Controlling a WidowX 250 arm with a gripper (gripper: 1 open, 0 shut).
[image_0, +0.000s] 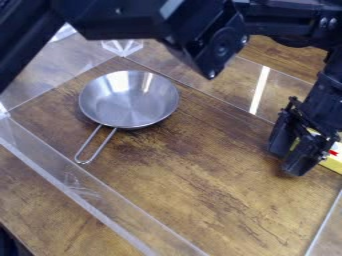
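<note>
A steel pan (128, 98) with a wire handle sits on the wooden surface at the left. My black gripper (297, 146) is low at the right edge, against a yellow object (323, 158) with some red on it, which it largely hides. Whether the fingers are open or shut on it cannot be told.
Clear plastic borders (72, 183) run round the wooden work area (174, 195). The middle and front of the wood are bare. My arm spans the top of the view.
</note>
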